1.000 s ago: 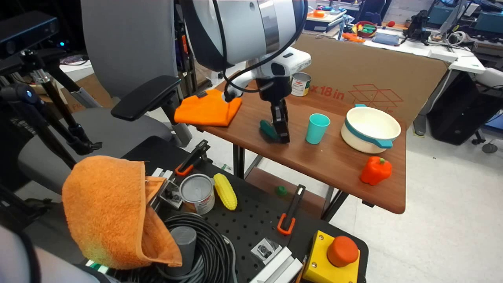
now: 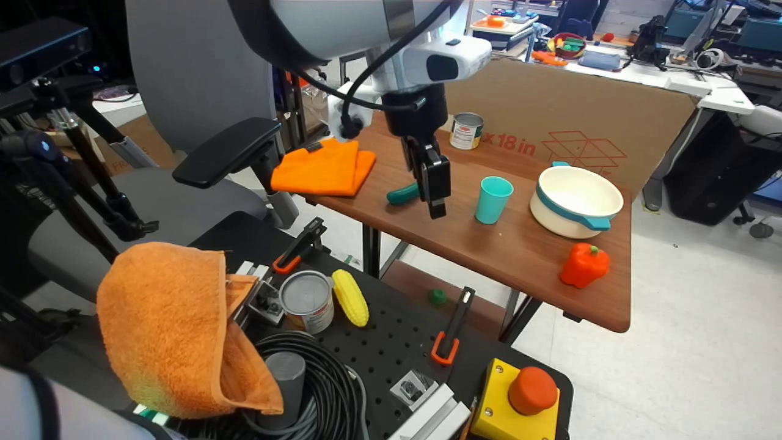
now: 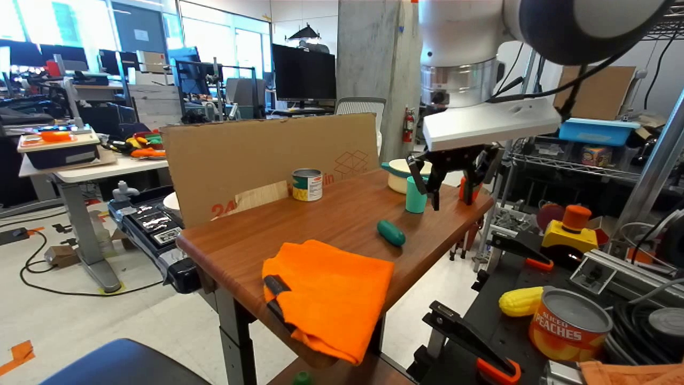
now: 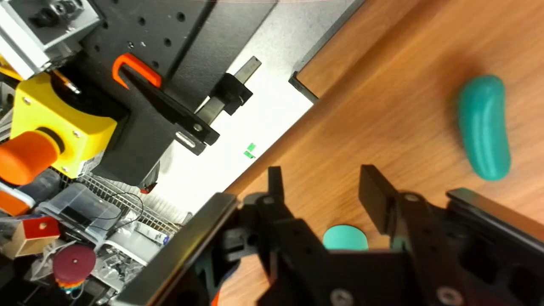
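A dark green cucumber-like piece (image 2: pixel 403 194) lies on the wooden table, behind and left of my gripper (image 2: pixel 434 199) in exterior view 1. The wrist view shows the green piece (image 4: pixel 484 127) whole, right of my fingers and apart from them. My gripper hangs above the table, with its fingers parted and bare table visible in the gap. A turquoise cup (image 2: pixel 494 199) stands upright to the right; the fingers partly cover the cup (image 4: pixel 345 238) in the wrist view.
A cream pot (image 2: pixel 575 198), an orange pepper (image 2: pixel 584 265), a can (image 2: pixel 466 131) and a folded orange cloth (image 2: pixel 322 168) share the table. Cardboard (image 2: pixel 557 110) walls its back. The middle of the table has clear wood.
My gripper has risen away from the table. The green piece has shifted left in exterior view 1 and lies turned more sideways. Cup, pot and pepper have stayed put.
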